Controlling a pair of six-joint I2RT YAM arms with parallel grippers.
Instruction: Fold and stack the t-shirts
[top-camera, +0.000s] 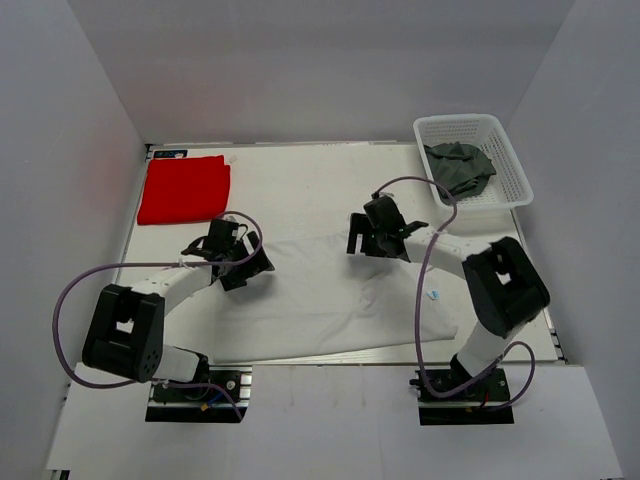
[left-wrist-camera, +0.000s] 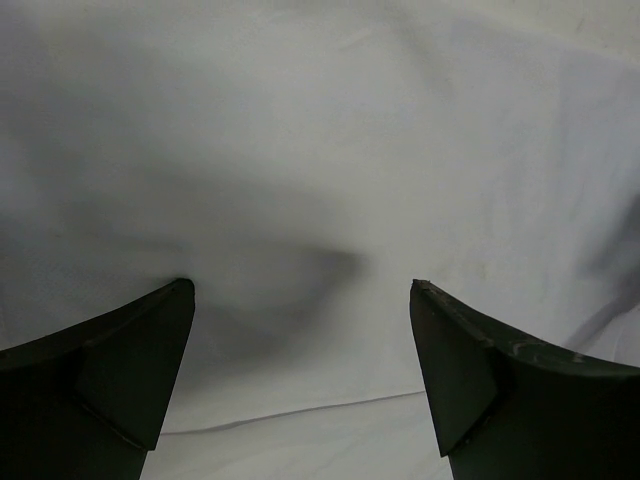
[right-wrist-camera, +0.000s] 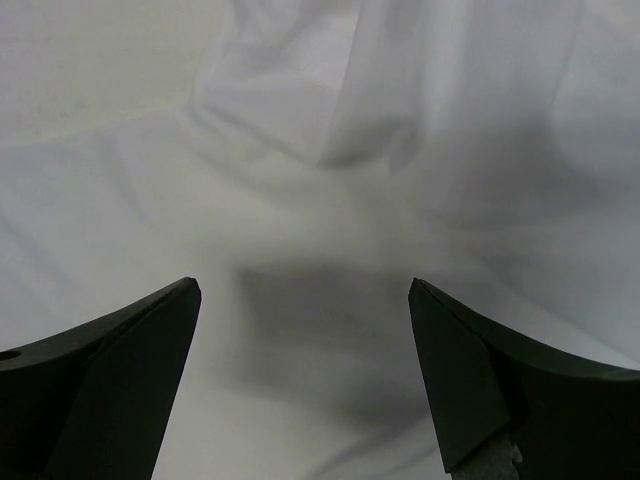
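A white t-shirt (top-camera: 320, 300) lies spread and rumpled across the middle and front of the table. Over its left part hangs my left gripper (top-camera: 250, 262), open; the left wrist view shows only white cloth (left-wrist-camera: 300, 150) between its fingertips. My right gripper (top-camera: 362, 240) is open above the upper right of the shirt, where bunched folds (right-wrist-camera: 380, 100) show in the right wrist view, with nothing held between its fingers.
A folded red stack of cloth (top-camera: 185, 188) lies at the back left. A white basket (top-camera: 510, 180) holding dark green cloth (top-camera: 458, 168) stands at the back right. The table's back middle is clear.
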